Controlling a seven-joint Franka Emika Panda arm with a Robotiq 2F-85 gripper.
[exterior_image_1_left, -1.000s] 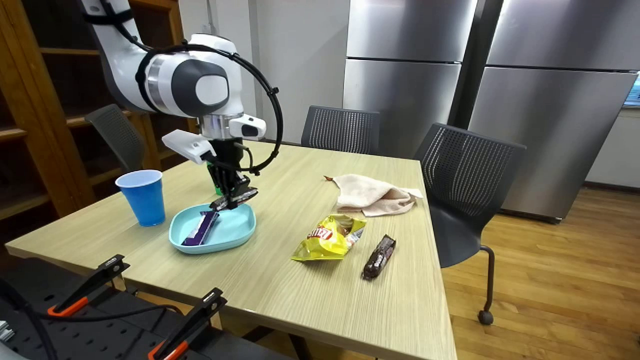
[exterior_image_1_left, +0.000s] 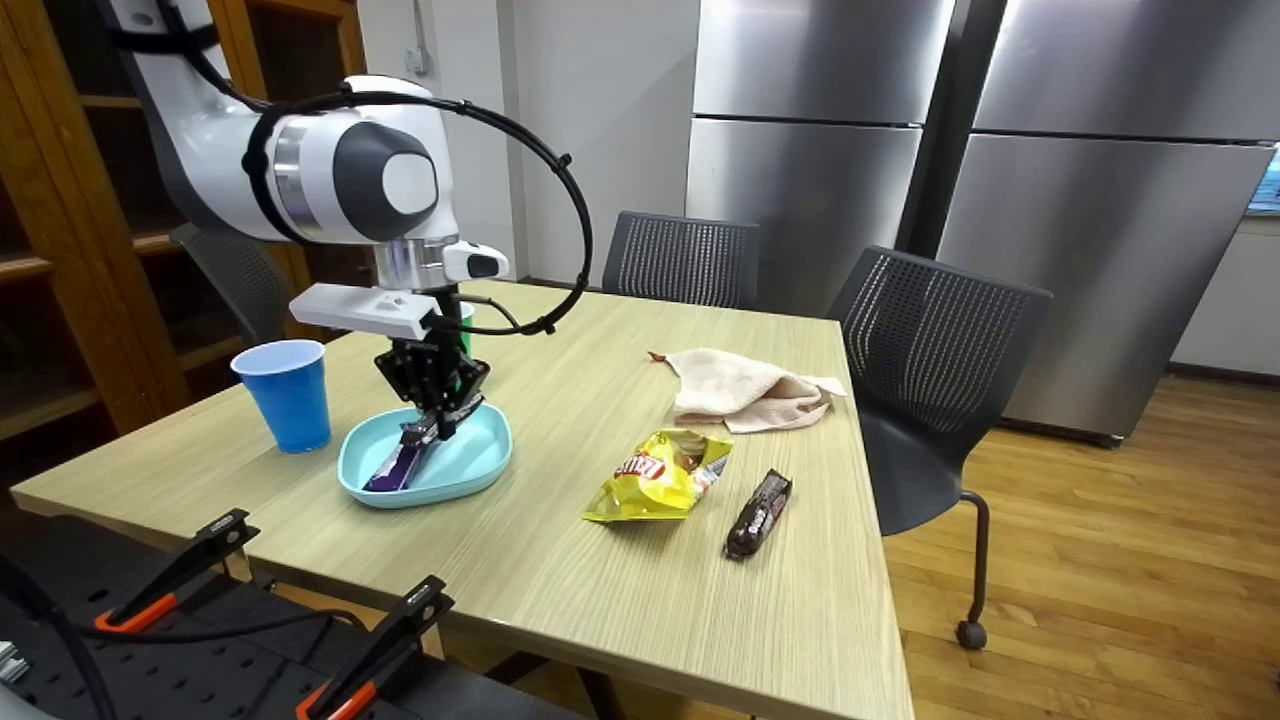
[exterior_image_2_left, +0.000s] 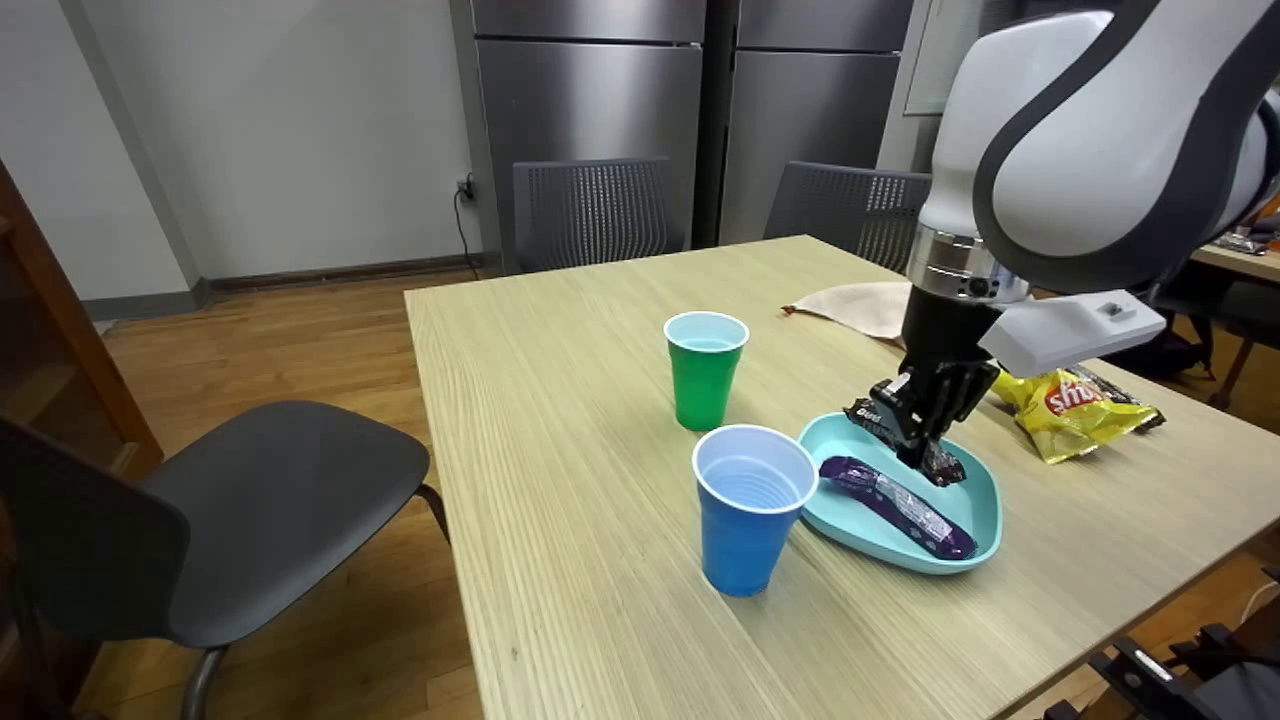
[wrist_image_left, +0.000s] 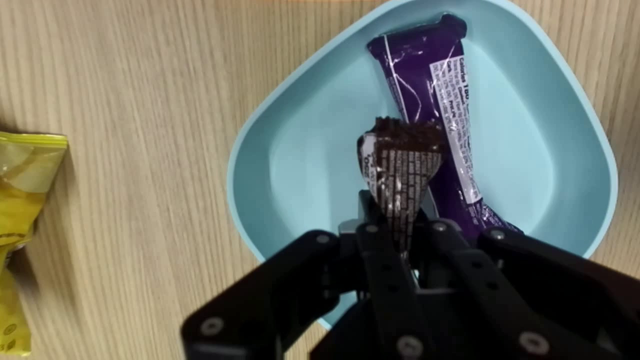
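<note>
My gripper (exterior_image_2_left: 933, 450) is shut on a brown wrapped snack bar (wrist_image_left: 403, 165), whose crimped end sticks out past the fingers in the wrist view. Both hang over the light-blue dish (exterior_image_1_left: 480, 475), inside its outline. A purple wrapped bar (exterior_image_2_left: 900, 506) lies in that dish, partly beneath the held bar as the wrist view looks down. Whether the brown bar touches the purple one or the dish floor, I cannot tell.
Close beside the dish stands a blue cup (exterior_image_2_left: 750, 528), with a green cup (exterior_image_2_left: 702, 382) behind it. A yellow chip bag (exterior_image_1_left: 654, 480), another dark bar (exterior_image_1_left: 758, 514) and a beige cloth (exterior_image_1_left: 750, 390) lie farther right in exterior view 1.
The arm has shifted left in exterior view 1 and turned its wrist, carrying the brown bar from the dish's back edge to over its middle. Other things stayed put.
</note>
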